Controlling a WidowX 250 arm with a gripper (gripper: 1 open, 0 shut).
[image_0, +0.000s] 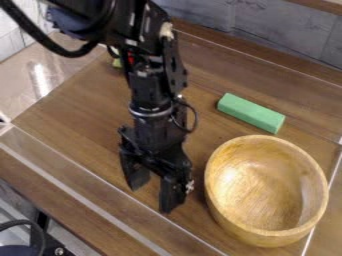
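Observation:
My black gripper (156, 183) is low over the wooden table at the lower centre, just left of a large wooden bowl (267, 190). Its fingers point down near the tabletop. Whether they are open or shut, and whether anything is between them, I cannot tell.
A green block (251, 113) lies behind the bowl on the right. A small colourful object at the back left is mostly hidden by my arm. The table (67, 140) is clear on the left. A grey wall runs along the back.

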